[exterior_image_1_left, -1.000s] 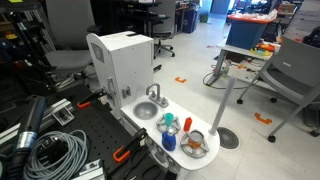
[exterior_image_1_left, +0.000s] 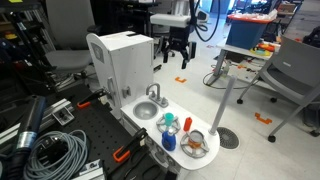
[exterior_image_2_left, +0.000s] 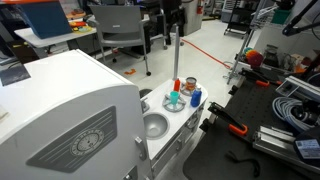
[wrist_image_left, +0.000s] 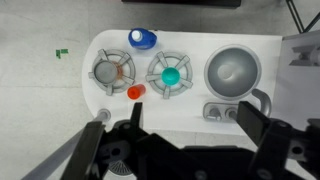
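My gripper (exterior_image_1_left: 178, 52) hangs above the toy kitchen counter, open with a wide gap and nothing between its fingers. In the wrist view its dark fingers (wrist_image_left: 262, 138) frame the lower part of the counter. A teal cup (wrist_image_left: 171, 76) rests on one burner stand. On the other burner stand sits a small metal can (exterior_image_1_left: 196, 136), seen from above as an open round rim. Beside them are a small red object (wrist_image_left: 136, 91) and a blue object (wrist_image_left: 142, 38), both on the counter. None of these touches the gripper.
A round sink (wrist_image_left: 233, 72) with a faucet (exterior_image_1_left: 163, 98) lies at one end of the counter (exterior_image_2_left: 161, 105), next to a white cabinet (exterior_image_1_left: 122, 65). A slim grey post (exterior_image_2_left: 177, 55) rises beside the counter. A dark table with coiled cable (exterior_image_1_left: 58, 157) stands alongside.
A second ago the gripper was out of the first exterior view. The counter objects have not moved.
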